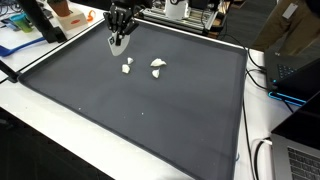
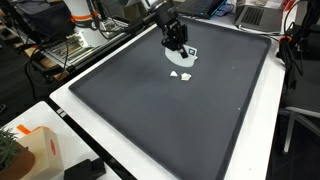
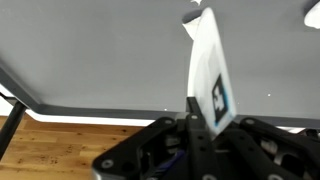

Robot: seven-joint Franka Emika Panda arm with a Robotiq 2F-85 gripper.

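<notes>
In the wrist view my gripper is shut on a thin white piece point(image 3: 207, 60), which bears a dark square pattern near the fingers. In exterior view 1 that white piece point(image 1: 118, 46) hangs under my gripper point(image 1: 118, 33), over the far left part of the dark board. Exterior view 2 shows the white piece point(image 2: 179, 58) under the black gripper point(image 2: 186, 46). Whether its lower edge touches the board, I cannot tell.
Several small white pieces, among them one at the left point(image 1: 126, 69) and one farther right point(image 1: 156, 73), lie on the dark board point(image 1: 150, 105). Most of the board's front and right is bare. A laptop point(image 1: 290, 80) stands beyond the right edge.
</notes>
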